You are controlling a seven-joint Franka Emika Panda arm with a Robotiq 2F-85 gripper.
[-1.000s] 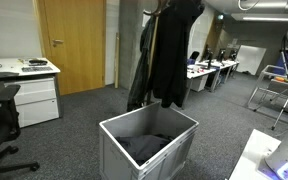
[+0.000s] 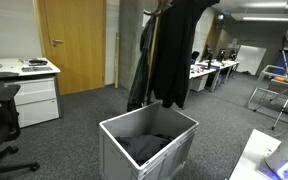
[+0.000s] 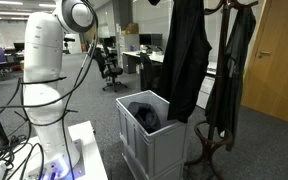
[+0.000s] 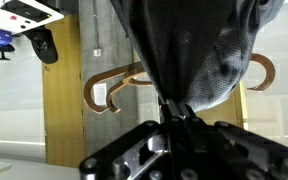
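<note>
A long black garment (image 2: pixel 171 65) hangs at the coat stand over a grey bin (image 2: pixel 149 145); exterior view 2 shows the same garment (image 3: pixel 187 55) dropping from above the frame. In the wrist view, black cloth (image 4: pixel 189 50) narrows to a bunch at the tips of my gripper, which is shut on it. The wooden coat stand's curved hooks (image 4: pixel 102 85) show behind the cloth. Both exterior views leave my gripper out of frame.
Dark cloth (image 3: pixel 144 115) lies inside the bin. Another dark garment (image 3: pixel 230 75) hangs on the wooden stand (image 3: pixel 208 145). A white desk (image 2: pixel 29 90) and black chair (image 2: pixel 2 125) stand at the left; carpet is free behind the bin.
At the top of exterior view 1, the garment's upper part has spread up and to the right. The bin and its contents look unchanged.
</note>
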